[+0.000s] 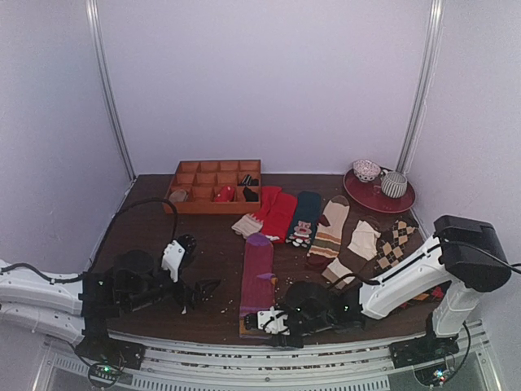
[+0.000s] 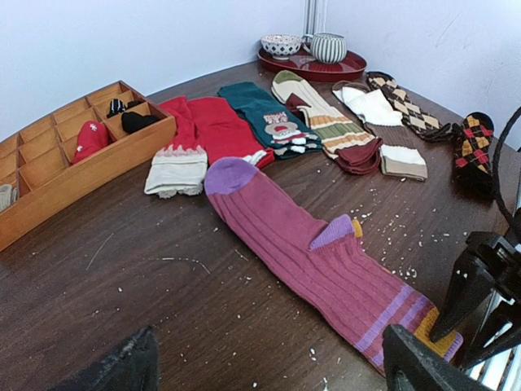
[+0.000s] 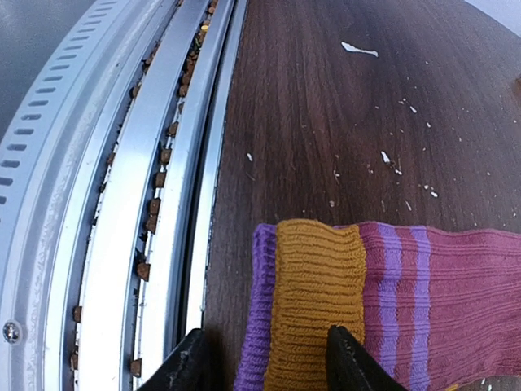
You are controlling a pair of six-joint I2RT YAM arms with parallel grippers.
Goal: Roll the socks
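Observation:
A maroon sock with purple bands and an ochre cuff lies flat on the dark table; the sock point(image 1: 257, 273) runs lengthwise in the top view. In the left wrist view, the sock's point(image 2: 301, 244) purple toe points away, towards the red socks. My right gripper is partly open at the cuff point(image 3: 317, 297), one finger over the ochre band and the other beyond the sock's edge. Whether the fabric is between the fingers cannot be told. To the left of the sock, my left gripper stands open and empty.
Several other socks lie at the right: red point(image 2: 220, 130), green point(image 2: 264, 114), striped point(image 2: 330, 122) and argyle point(image 1: 389, 248). A wooden compartment box point(image 1: 213, 205) stands at the back left, a red tray point(image 1: 362, 195) at the back right. Metal rails point(image 1: 244, 346) edge the front.

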